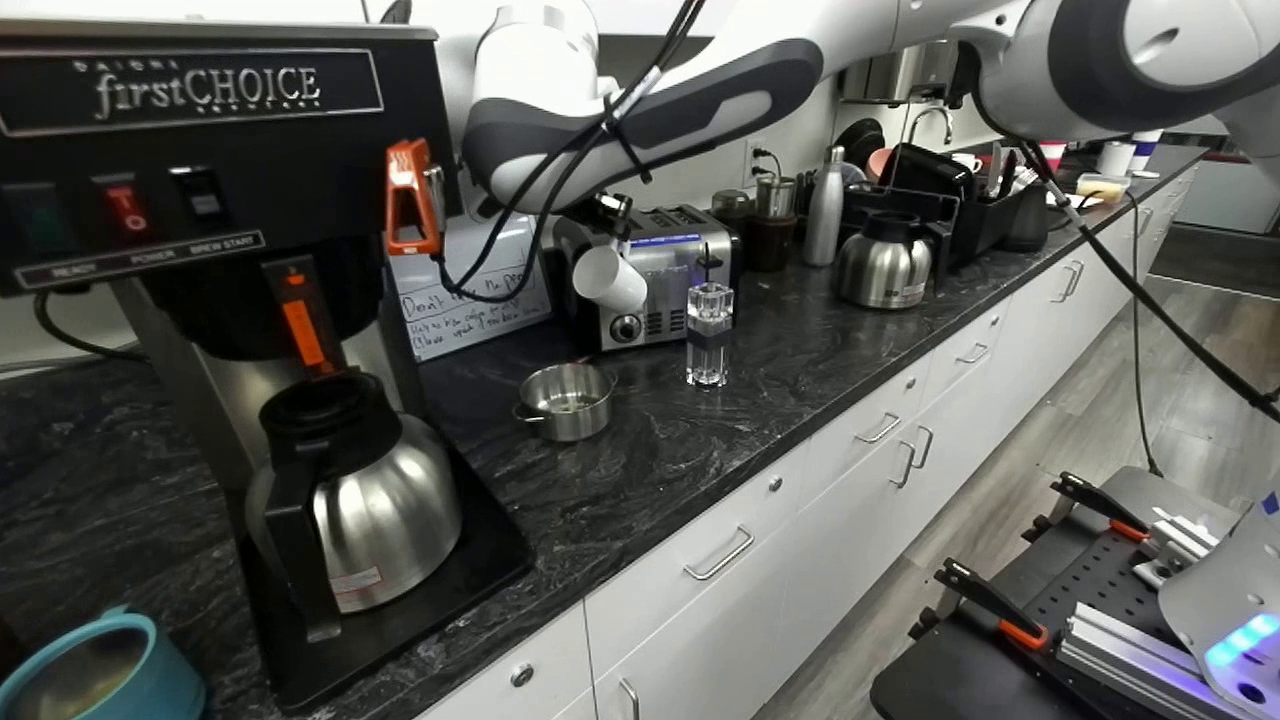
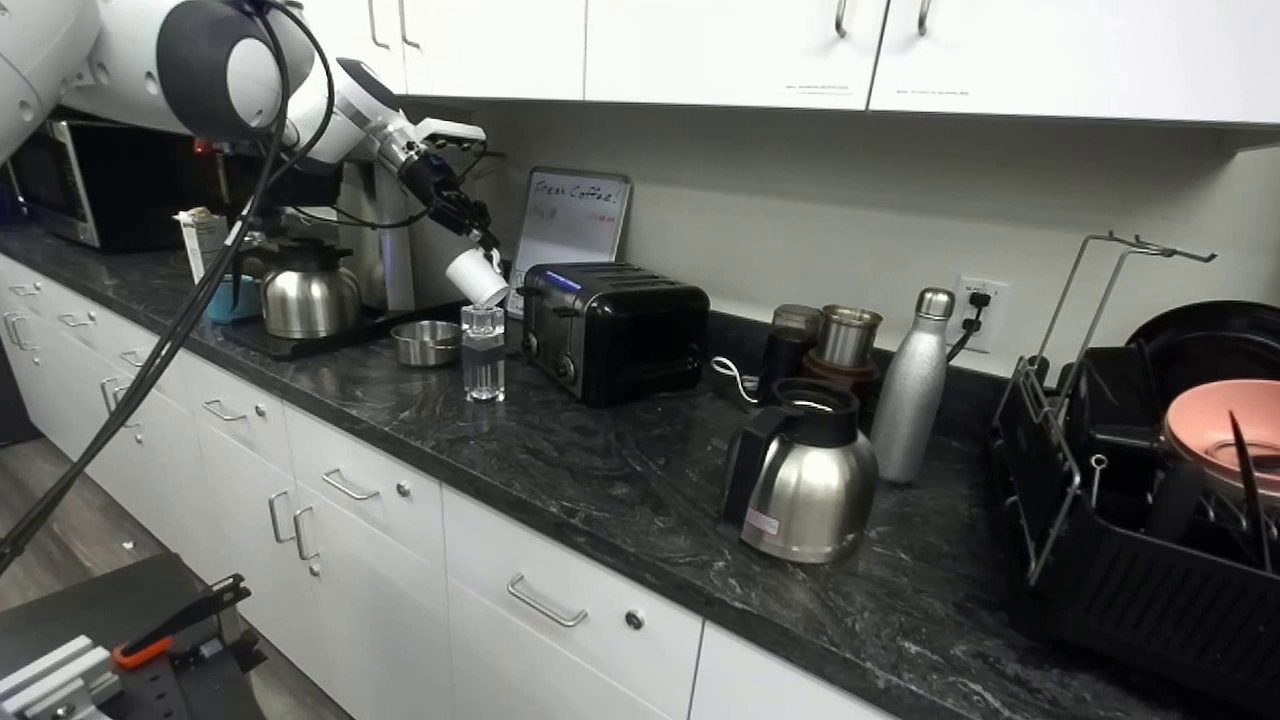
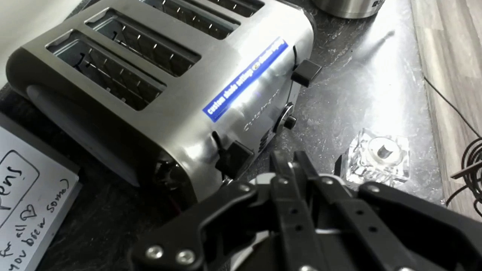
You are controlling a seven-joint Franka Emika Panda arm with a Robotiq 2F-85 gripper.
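Observation:
My gripper (image 2: pixel 489 246) is shut on a white mug (image 2: pixel 477 277), apparently by its handle. In exterior view 1 the mug (image 1: pixel 609 278) hangs tilted above the counter, in front of the toaster (image 1: pixel 654 288). A clear square-sided container (image 2: pixel 483 354) stands upright on the counter, just below the mug in exterior view 2. Left of it in that view sits a small steel pot (image 2: pixel 427 343). The wrist view has the narrow fingers (image 3: pixel 281 165) close together, with white parts of the mug (image 3: pixel 266 178) behind them; most of the mug is hidden there.
A coffee maker (image 1: pixel 228 144) with a steel carafe (image 1: pixel 390 516) stands at the left in exterior view 1. Another carafe (image 2: pixel 816 480), a steel bottle (image 2: pixel 912 390) and a dish rack (image 2: pixel 1080 552) line the counter. A whiteboard (image 2: pixel 570 222) leans behind the toaster. Bare counter lies along the front edge.

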